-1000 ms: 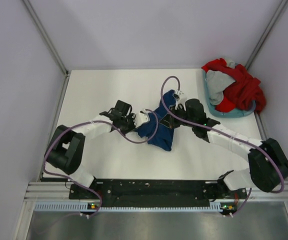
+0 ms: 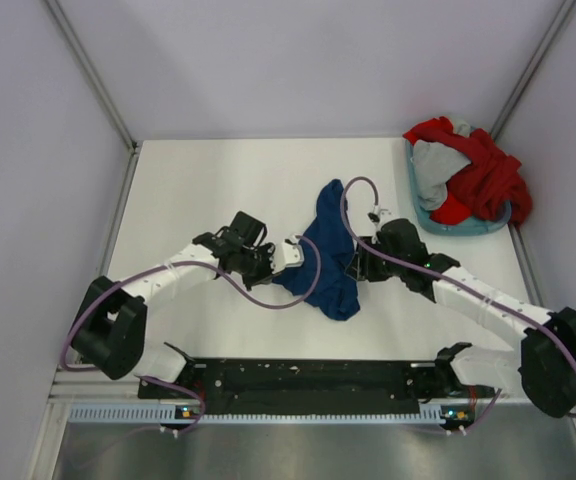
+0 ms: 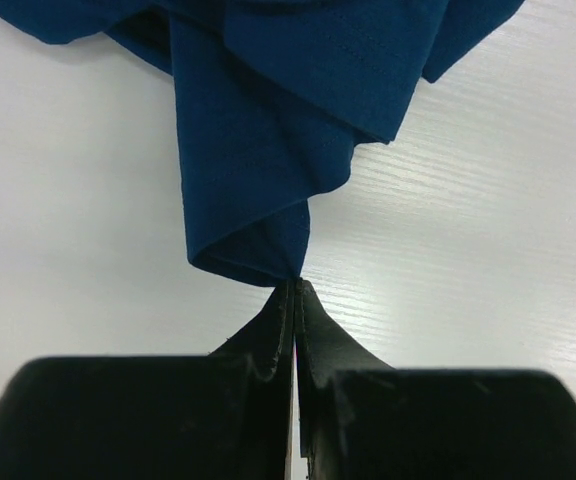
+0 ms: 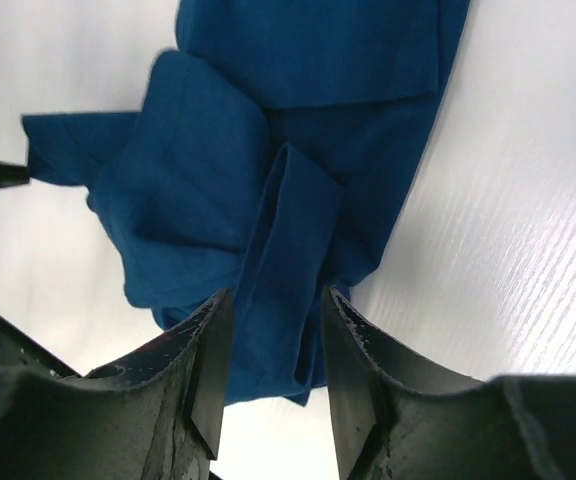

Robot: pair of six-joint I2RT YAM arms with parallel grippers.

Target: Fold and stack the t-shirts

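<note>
A crumpled dark blue t-shirt (image 2: 330,290) lies in the middle of the white table, a long folded part reaching up toward the back. My left gripper is shut at the tip of a corner of the blue cloth (image 3: 248,150), pinching it at the shirt's left side. My right gripper is part open over the right side of the shirt, with cloth beneath its fingers and none visibly held.
A blue basket (image 2: 468,228) with red and grey shirts (image 2: 488,175) stands at the back right. The table's left and back left are clear.
The right gripper swung right and toward the front. The left arm shifted slightly toward the front left; the shirt's front part moved toward the front.
</note>
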